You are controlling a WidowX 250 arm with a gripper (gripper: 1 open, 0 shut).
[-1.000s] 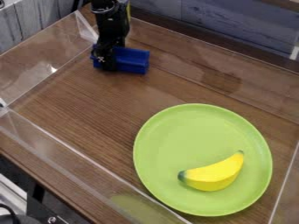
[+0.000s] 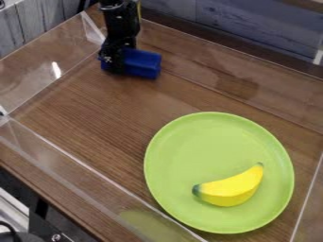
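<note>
My black gripper (image 2: 116, 59) is at the back left of the wooden tray, lowered onto a blue rectangular object (image 2: 142, 66), like a box or sponge, and covering its left end. The fingertips are dark and small, so their hold on it is unclear. A yellow banana (image 2: 229, 189) lies on the lower part of a green plate (image 2: 202, 142) at the front right.
The brown wooden surface (image 2: 89, 123) is bare between the blue object and the plate. Clear walls (image 2: 63, 161) border it at the left and front, and a dark edge runs along the back right.
</note>
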